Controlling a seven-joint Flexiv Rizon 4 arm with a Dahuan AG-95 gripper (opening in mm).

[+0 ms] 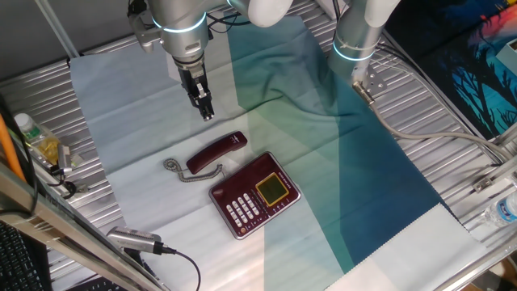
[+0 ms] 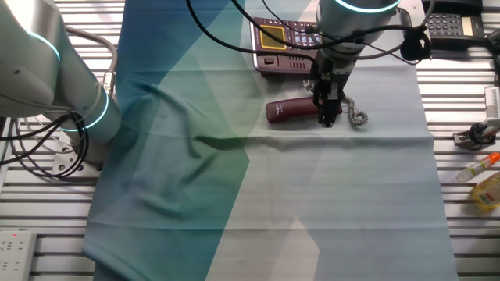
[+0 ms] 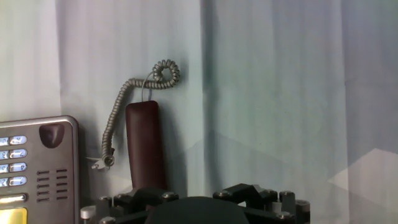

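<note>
A dark red telephone base (image 1: 254,194) with white keys and a yellow-framed screen lies on the cloth. Its handset (image 1: 216,152) rests off the base, beside its upper-left side, joined to a coiled grey cord (image 1: 173,167). In exterior view 1 my gripper (image 1: 207,116) points down above the cloth, apart from the handset. Exterior view 2 has the gripper (image 2: 326,123) overlapping one end of the handset (image 2: 291,109). At the bottom of the wrist view, dark finger linkages hide the handset's (image 3: 145,143) near end. Nothing shows gripped, but how far apart my gripper's fingers stand is unclear.
The cloth (image 2: 344,203) is wrinkled, with wide bare areas around the phone. The base of my own arm (image 1: 355,44) stands at the back right. A silver cylinder (image 1: 136,240) with a cable lies at the front left; a bottle (image 1: 502,210) is at far right.
</note>
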